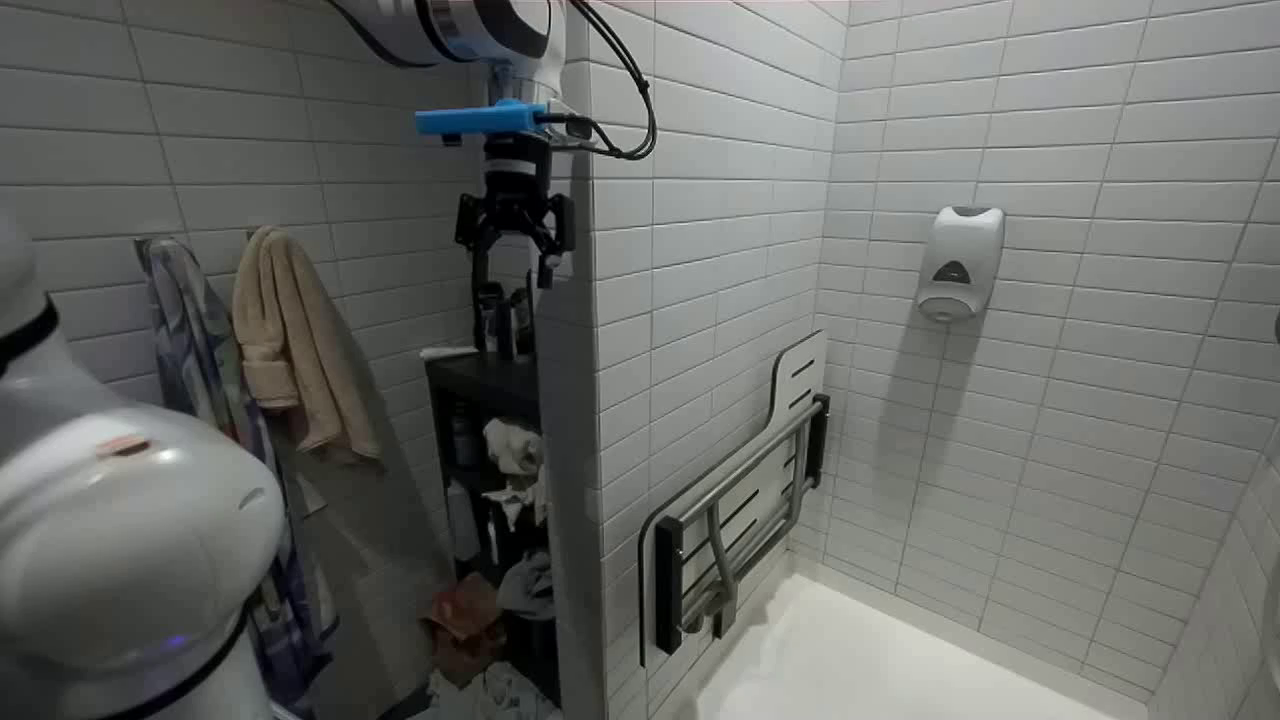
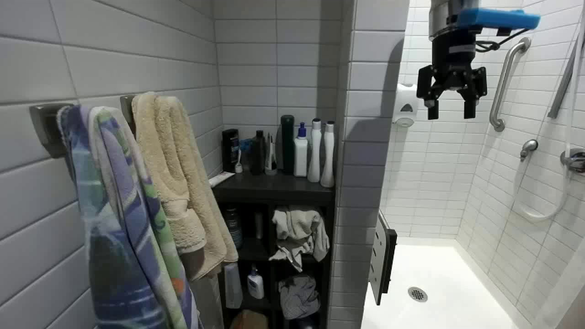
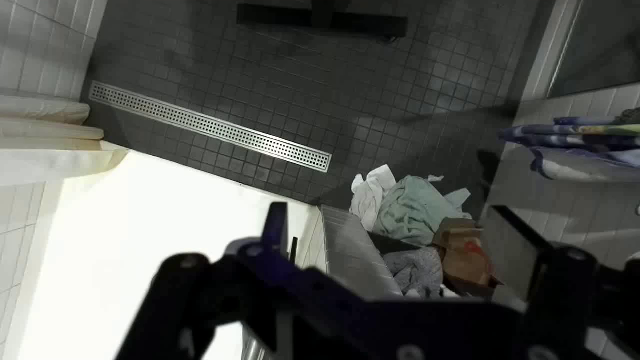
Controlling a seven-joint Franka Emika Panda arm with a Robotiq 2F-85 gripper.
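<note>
My gripper hangs high in the air, pointing down, its fingers open and empty. In exterior view 1 the same gripper appears in front of the wall end beside the shelf. The wrist view looks down past two dark, spread fingers to the floor far below. A black shelf unit carries several bottles, among them a white bottle with a blue pump and a dark green bottle. On wall hooks hang a beige towel and a blue patterned towel.
A tiled partition wall divides the shelf corner from the shower. A folded shower seat, a soap dispenser and a grab bar are fixed to the walls. Crumpled cloths lie near the shelf's foot.
</note>
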